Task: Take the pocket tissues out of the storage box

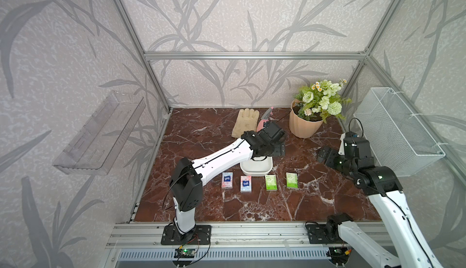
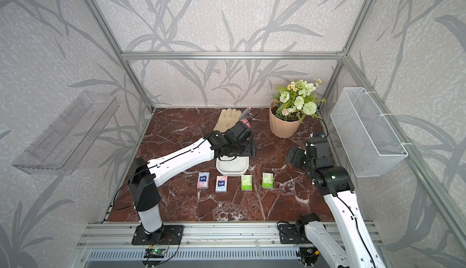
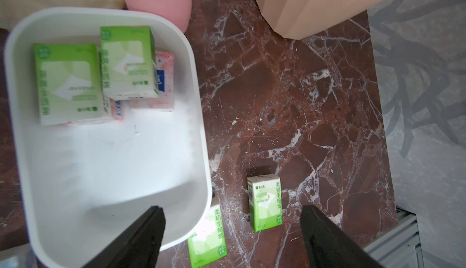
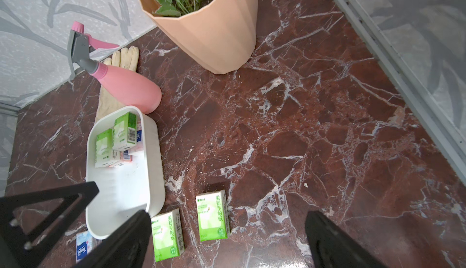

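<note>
A white storage box (image 3: 121, 161) holds two green tissue packs, the left one (image 3: 70, 83) and the upper one (image 3: 128, 61), resting over pink packs (image 3: 164, 81) near its far end. In front of the box, on the table, lie two green packs (image 1: 270, 182) (image 1: 291, 180) and two pink-and-blue packs (image 1: 227, 180) (image 1: 246, 184). My left gripper (image 1: 280, 150) is over the box's right side, open and empty; its arm covers the box's contents in the top views. At the right, above bare table, my right gripper (image 1: 324, 156) stands open with nothing between its fingers.
Behind the box are a pink spray bottle (image 4: 131, 87) and a beige glove (image 1: 245, 122). A flower pot (image 1: 304, 122) stands at the back right. Wire and clear baskets (image 1: 398, 132) (image 1: 99, 137) hang on the side walls. The table's right middle is free.
</note>
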